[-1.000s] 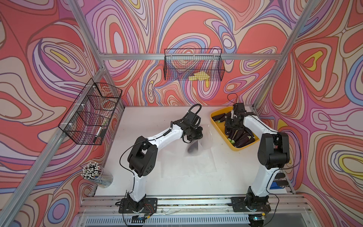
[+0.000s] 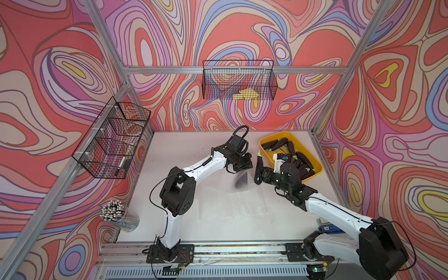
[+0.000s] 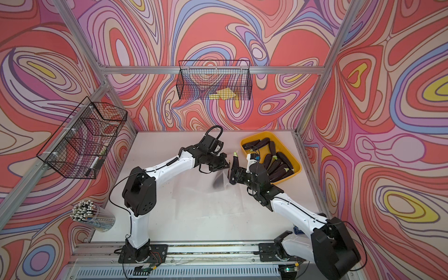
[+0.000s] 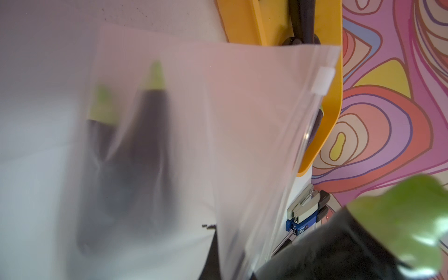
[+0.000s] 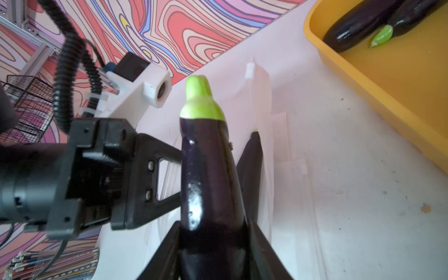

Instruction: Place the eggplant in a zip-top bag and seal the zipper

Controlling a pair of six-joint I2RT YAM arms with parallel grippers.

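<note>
A translucent zip bag (image 4: 252,93) stands over the table centre, eggplants showing inside (image 4: 149,130); its white slider (image 4: 322,80) is at the top edge. My left gripper (image 2: 247,163) is shut at the bag; the film between its fingers is hard to see. My right gripper is shut on an upright eggplant (image 5: 205,172) with a green stem end, held just beside the bag and close to the left gripper, partly hiding both in the right wrist view.
A yellow bin (image 2: 313,158) of eggplants stands at the back right. Flat bags (image 2: 214,207) lie on the table's front middle. A stapler (image 4: 303,210) is at the right edge, a holder of pens (image 2: 122,214) at the front left, wire baskets (image 2: 238,79) on the frame.
My right arm has swung from inside the yellow bin leftwards to the bag, carrying an eggplant. My left gripper has risen slightly with the bag.
</note>
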